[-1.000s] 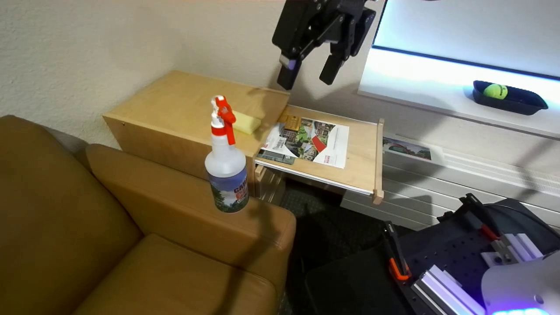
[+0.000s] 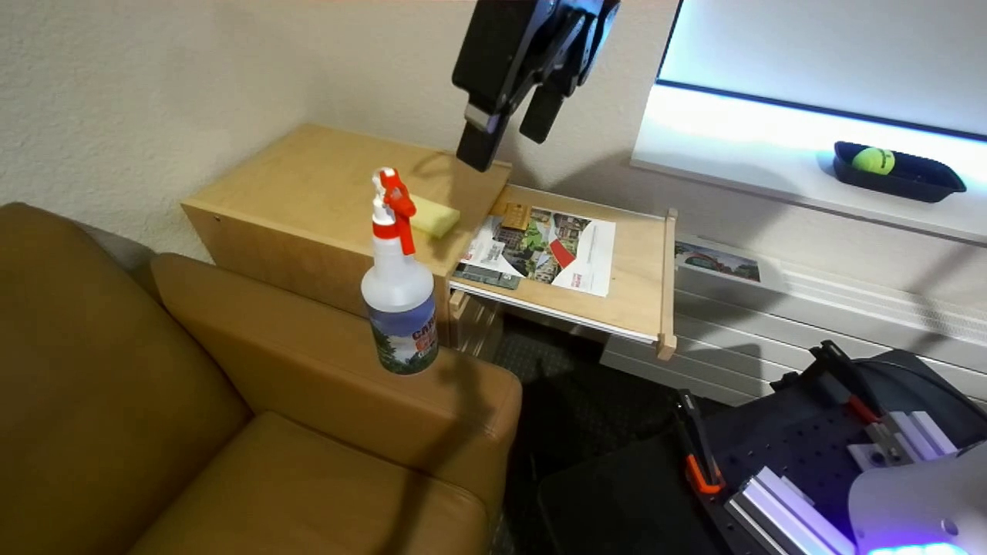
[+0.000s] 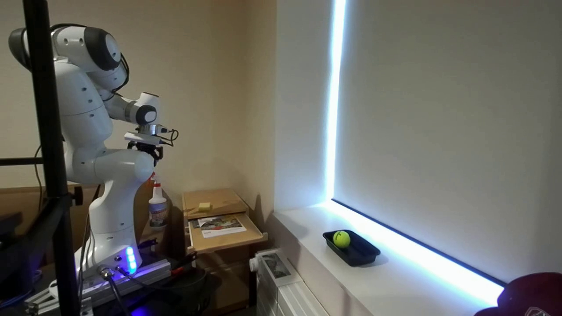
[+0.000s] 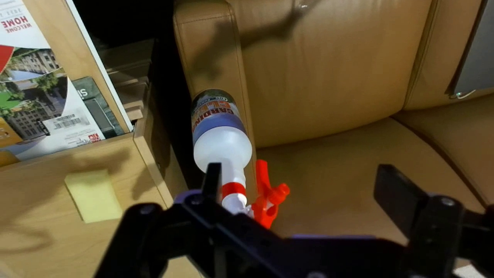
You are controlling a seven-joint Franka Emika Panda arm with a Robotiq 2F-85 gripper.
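Observation:
My gripper [image 2: 509,148] hangs in the air above the wooden cabinet, its black fingers apart and nothing between them. In the wrist view the two fingers stand wide on either side, the left fingertip [image 4: 212,180] overlapping the view of the bottle's neck without a visible grip. A white spray bottle [image 2: 395,282] with a red trigger [image 4: 267,199] stands upright on the sofa's armrest [image 2: 490,388]. On the cabinet top lies a yellow sponge [image 2: 430,216]. The drawer [image 2: 638,259] is pulled out, with a printed brochure [image 2: 546,245] inside.
A black tray [image 3: 363,255] holding a tennis ball [image 3: 341,239] rests on the windowsill. The tan sofa [image 4: 324,69] fills the space beside the cabinet. Clamps [image 2: 700,453] stick up from the robot's dark base table. Much of the cabinet top [image 2: 314,176] is bare.
In exterior view 1 my gripper has shifted left and slightly down, and the gap between its fingers looks narrower from this angle. Bottle, sponge and drawer are unmoved.

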